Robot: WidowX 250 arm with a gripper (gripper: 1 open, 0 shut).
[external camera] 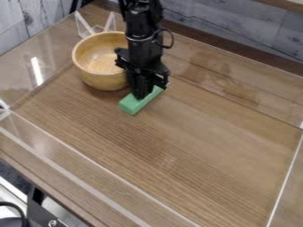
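Observation:
My black gripper (145, 78) hangs over a green flat block (137, 104) on the wooden table (178, 160), at the block's upper end. The gripper looks shut; whether it touches the block or has anything between its fingers I cannot tell. A tan bowl (95, 63) stands just left of the gripper, behind the arm.
The table is clear to the right and in front. A dark cable lies at the lower left corner. The table's back and left edges border the scene.

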